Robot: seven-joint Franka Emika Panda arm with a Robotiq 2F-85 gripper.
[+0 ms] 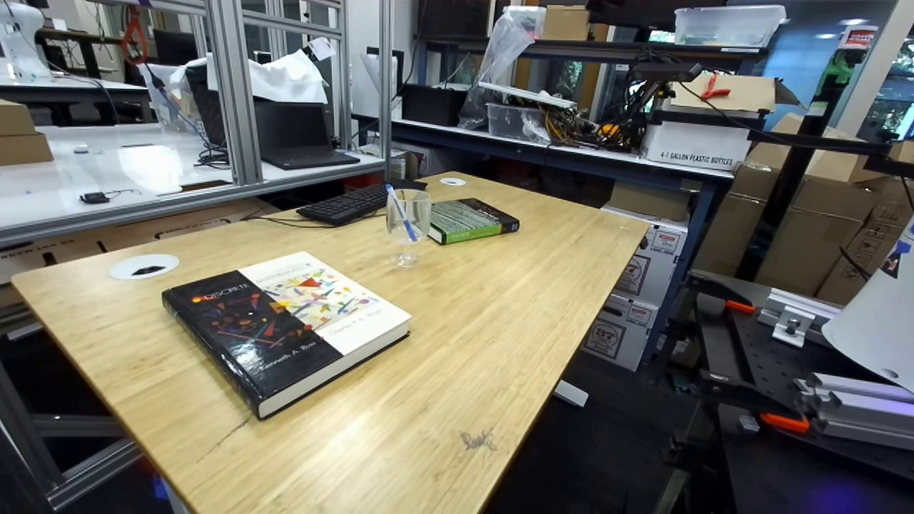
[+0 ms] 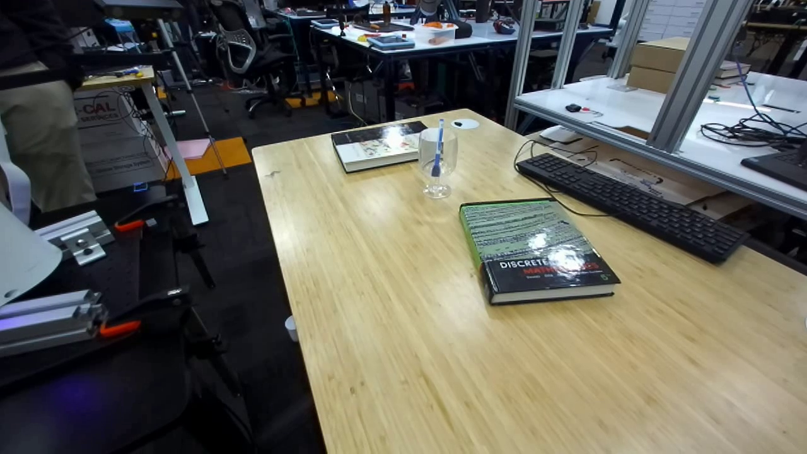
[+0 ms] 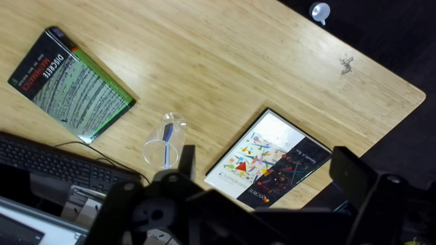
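A clear stemmed glass (image 1: pixel 408 224) stands upright on the wooden table, holding a blue-and-white pen (image 2: pixel 438 151) that leans inside it. One thick book (image 1: pixel 287 327), with a black and white cover, lies flat at one end of the table. On the glass's other side lies a green and black book (image 2: pixel 537 246), also flat. In the wrist view my gripper is open high over the table, its fingers wide apart. The black and white book shows below, between the fingers, and the glass appears just left of the left finger (image 3: pixel 187 161). Neither exterior view shows the gripper.
A black keyboard (image 2: pixel 632 204) with its cable lies along the table's edge by the metal frame (image 2: pixel 685 83). Much of the wooden table (image 2: pixel 378 302) is bare. The arm's white base (image 1: pixel 878 321) stands across a gap from the table.
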